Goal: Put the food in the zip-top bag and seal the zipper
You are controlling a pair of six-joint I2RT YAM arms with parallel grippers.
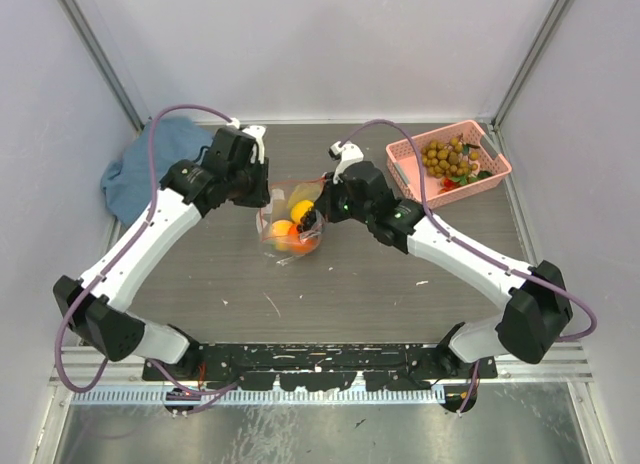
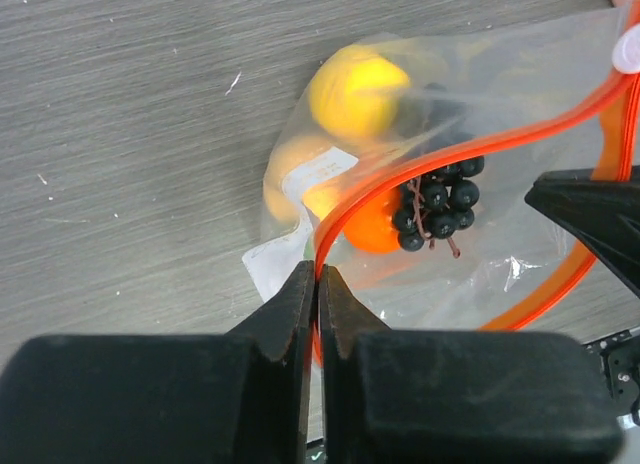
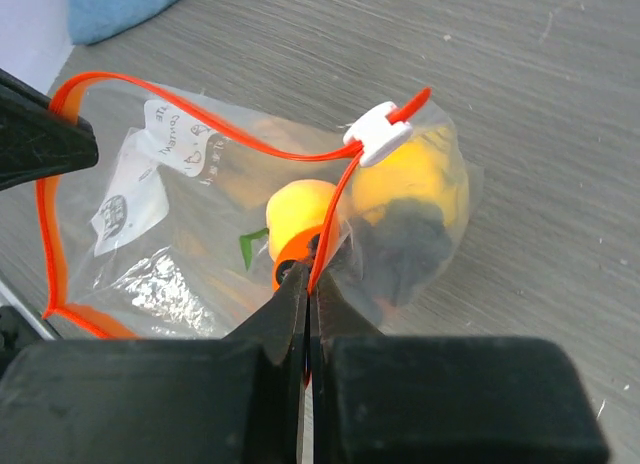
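Observation:
The clear zip top bag point(image 1: 278, 212) hangs mouth-up between my two grippers, its orange zipper rim point(image 2: 455, 152) spread apart. In the left wrist view, my left gripper pinches one side of that rim; its fingertips meet around the orange strip. My right gripper is shut on the opposite side, close to the white slider point(image 3: 378, 134). Inside the bag lie a yellow fruit point(image 1: 302, 211), an orange fruit point(image 1: 305, 240) and dark grapes point(image 2: 438, 209). A green piece point(image 3: 252, 246) shows beside the food.
At the back right stands a pink basket point(image 1: 408, 177) with brownish-green fruit point(image 1: 445, 156) and some red pieces. A blue cloth point(image 1: 150, 174) lies at the back left. The front of the table point(image 1: 340, 299) is clear.

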